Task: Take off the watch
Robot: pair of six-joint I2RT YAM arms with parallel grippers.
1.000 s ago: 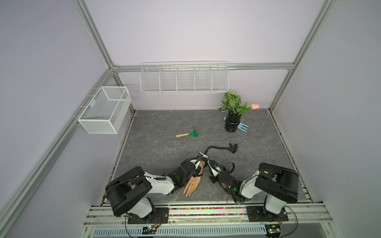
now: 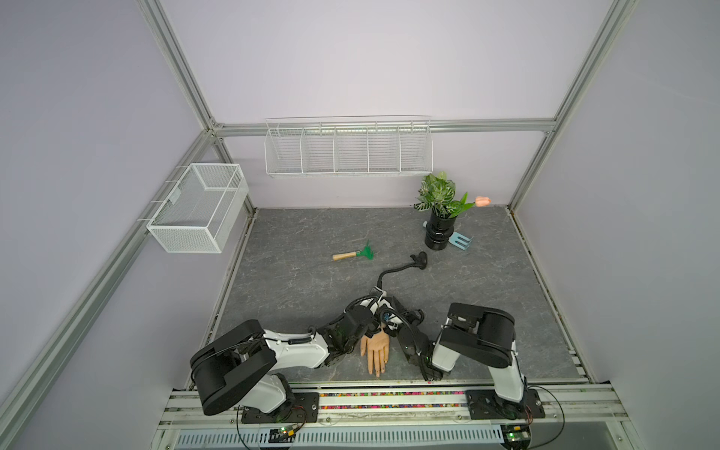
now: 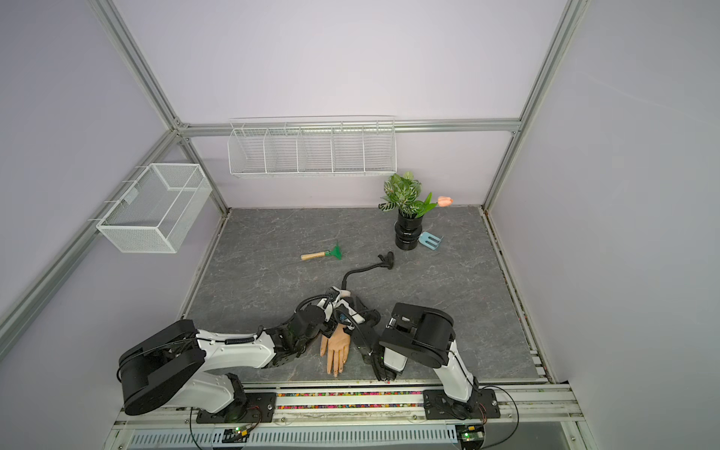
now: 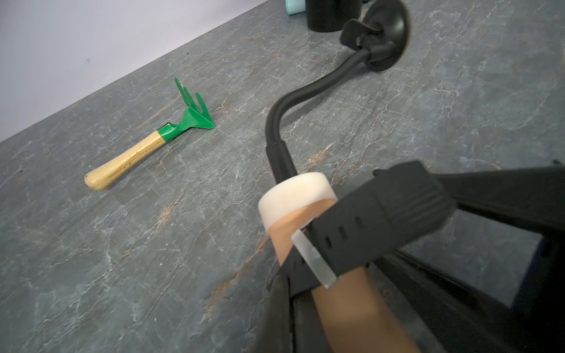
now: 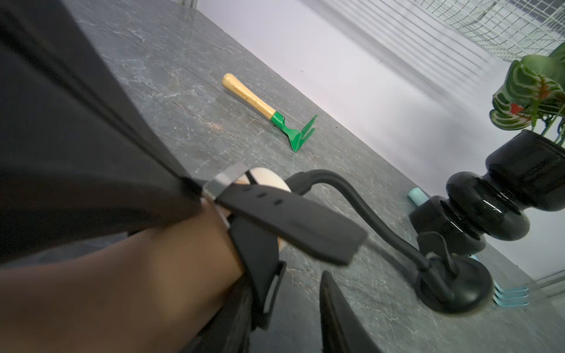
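The mannequin hand lies at the front centre, its wrist on a bendy black stand. A black watch strap with a pale keeper crosses the wrist, its tail sticking out loose over the top. My left gripper is at the wrist from the left, looking shut; whether strap is between its fingers is unclear. My right gripper is at the wrist from the right, part open, its fingertips beside the hanging part of the strap. Both grippers crowd the watch and hide much of it.
A green hand rake lies behind the hand. The stand's suction base is right of it. A black vase with plants and a blue fork stand at the back right. Wire baskets hang on the walls.
My right arm has moved left and in onto the wrist. The hand has swung more upright, fingers toward the front, and the stand's base has shifted left and back.
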